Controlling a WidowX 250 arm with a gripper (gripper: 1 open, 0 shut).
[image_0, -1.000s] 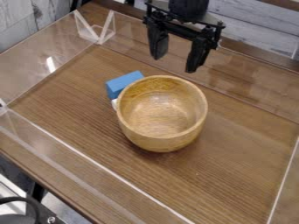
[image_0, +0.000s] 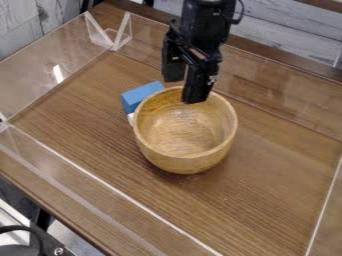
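Note:
My black gripper (image_0: 186, 72) hangs open above the back rim of a round wooden bowl (image_0: 185, 142), slightly left of its middle, with nothing seen between its fingers. A blue block (image_0: 140, 96) lies on the table just behind and left of the bowl, partly over a small white object (image_0: 132, 119) that is mostly hidden by the bowl.
The wooden tabletop (image_0: 80, 170) is largely clear around the bowl. A clear plastic object lies at the back left. A dark cable or object (image_0: 24, 240) shows at the bottom left corner.
My gripper has moved left and down toward the bowl's back rim and has turned. The bowl and blue block have not visibly moved.

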